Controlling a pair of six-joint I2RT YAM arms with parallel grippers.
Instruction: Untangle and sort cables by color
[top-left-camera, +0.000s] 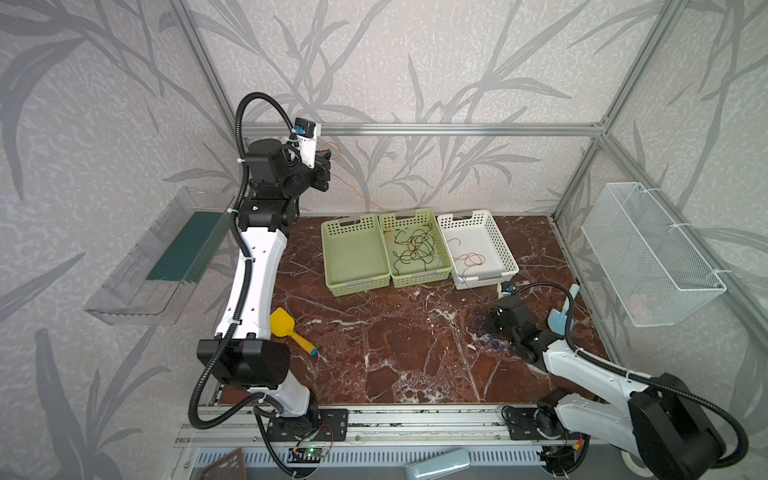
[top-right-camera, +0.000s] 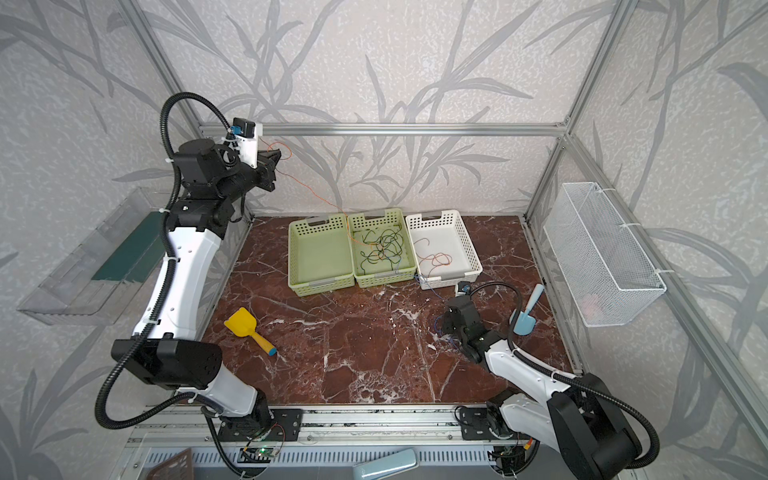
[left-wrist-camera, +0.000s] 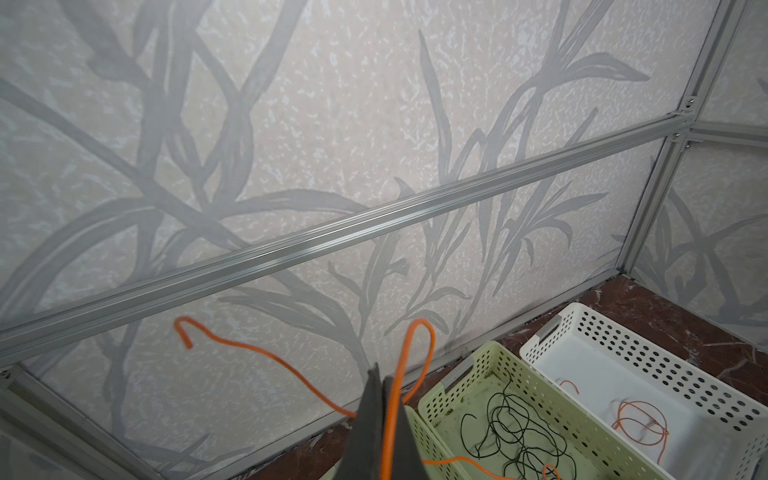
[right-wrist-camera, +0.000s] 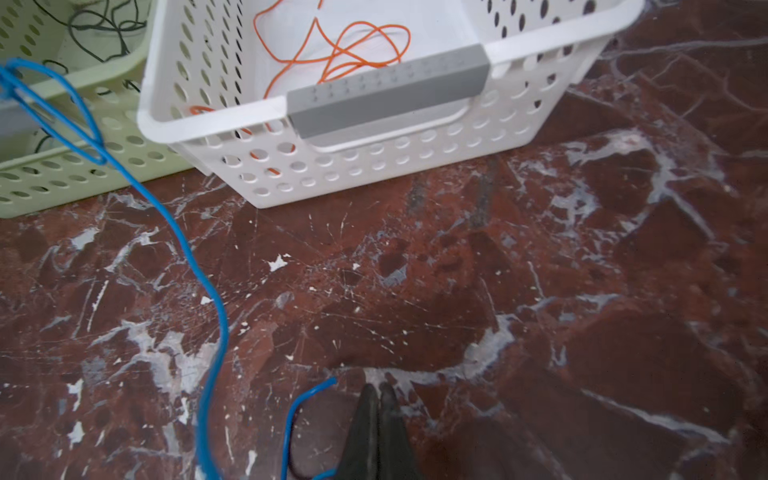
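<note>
My left gripper is raised high near the back wall, shut on an orange cable (left-wrist-camera: 264, 352). A loop and a free end stick out from its fingers, and another strand runs down to the middle green bin (top-left-camera: 421, 280). Black cables (left-wrist-camera: 516, 428) lie tangled in that bin. Low over the right part of the table, my right gripper is shut on a blue cable (right-wrist-camera: 192, 260); the exact pinch is hard to see. The blue cable's far part rises to the left, near the bins. Another orange cable (right-wrist-camera: 352, 52) lies in the white bin (right-wrist-camera: 560, 40).
The left green bin (top-left-camera: 352, 284) is empty. A yellow scoop (top-left-camera: 281, 323) lies at the table's left, a light-blue scoop (top-left-camera: 560, 320) at its right. A wire basket (top-left-camera: 652, 256) hangs on the right wall. The table's middle is clear.
</note>
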